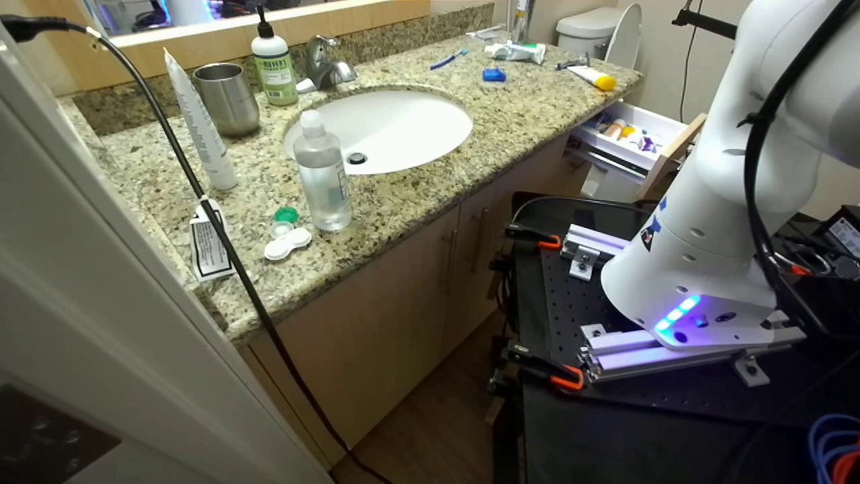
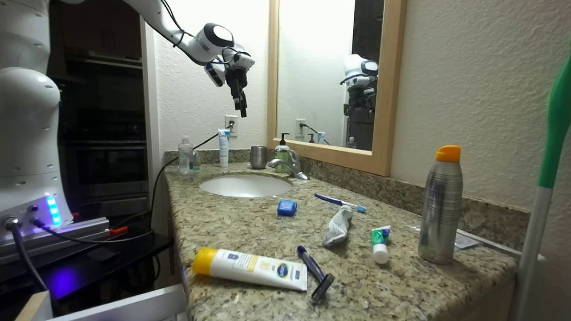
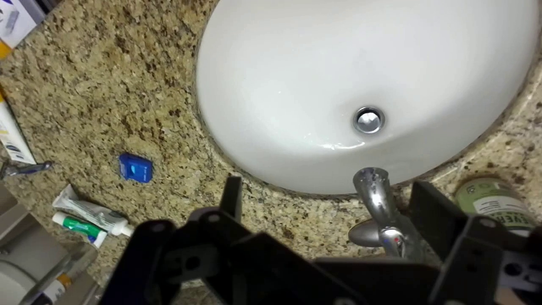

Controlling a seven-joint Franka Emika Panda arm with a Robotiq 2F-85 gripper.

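My gripper is open, its two fingers spread wide above the sink's back rim and the chrome faucet [image 3: 378,195]. Nothing sits between the pads in the wrist view except the counter and faucet far below. In exterior view 2 the gripper [image 2: 241,109] hangs high over the far end of the counter, well clear of everything. Beneath it stand a clear bottle [image 2: 185,155], a white upright tube [image 2: 223,149], a steel cup [image 2: 258,158] and a green soap bottle [image 2: 282,153]. A blue floss box [image 3: 136,167] lies on the counter beside the sink.
A sunscreen tube [image 2: 251,268], razor [image 2: 316,273], small toothpaste [image 2: 380,245], toothbrush [image 2: 340,203] and silver spray can [image 2: 441,206] occupy the near counter. The drawer [image 1: 645,144] stands open with items inside. A black cord [image 1: 242,274] hangs across the counter's left end. The sink [image 1: 403,133] is empty.
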